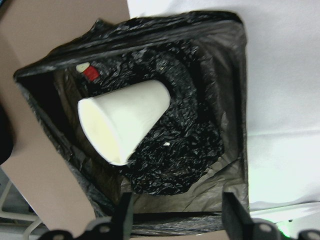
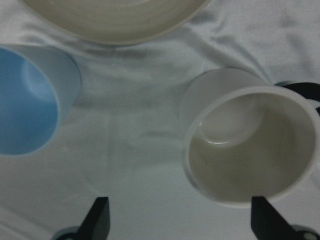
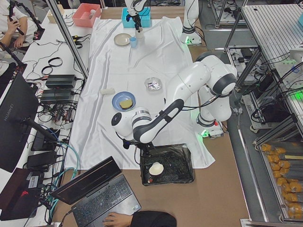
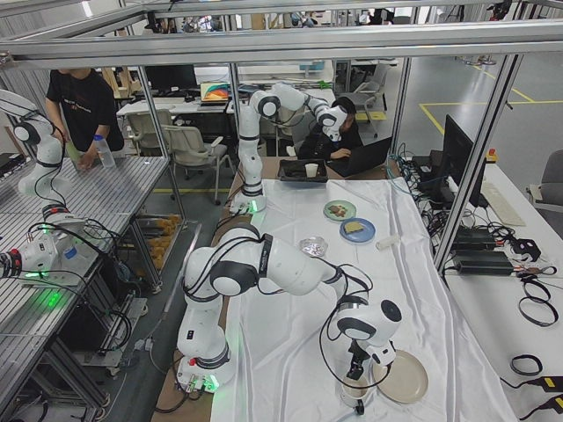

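A white cup (image 1: 130, 112) lies on its side in the black-lined bin (image 3: 177, 175). My left gripper is open above it, nothing between its fingers. My right gripper is open at a white mug (image 2: 235, 140), beside a light blue cup (image 2: 30, 100) and a beige plate (image 2: 115, 25). The mug stands between the fingertips' line and the plate; I cannot tell that anything touches it.
A blue plate (image 4: 369, 234) with food, a green bowl (image 4: 339, 206) and a foil piece (image 3: 153, 84) are on the white cloth. A laptop (image 3: 99, 198) stands beside the bin.
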